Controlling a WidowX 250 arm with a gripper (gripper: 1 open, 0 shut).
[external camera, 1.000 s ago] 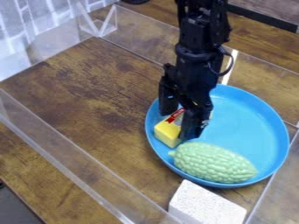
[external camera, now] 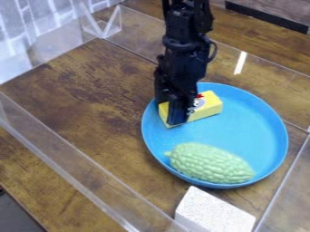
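My black gripper (external camera: 182,101) is low over the left part of a blue plate (external camera: 248,136), its fingers down at a yellow block (external camera: 204,105) with a small printed mark. The gripper looks closed on the block's left part, though its fingertips are partly dark and hard to make out. A pale green, bumpy corn-shaped object (external camera: 208,163) lies at the front of the same plate, apart from the block.
A white block (external camera: 216,213) lies outside the plate at the front. Bare wooden surface (external camera: 72,109) fills the left. Clear plastic walls border the area.
The gripper has moved left and narrowed at the block. The yellow block has turned from upright-lying to crosswise and shifted toward the back of the plate.
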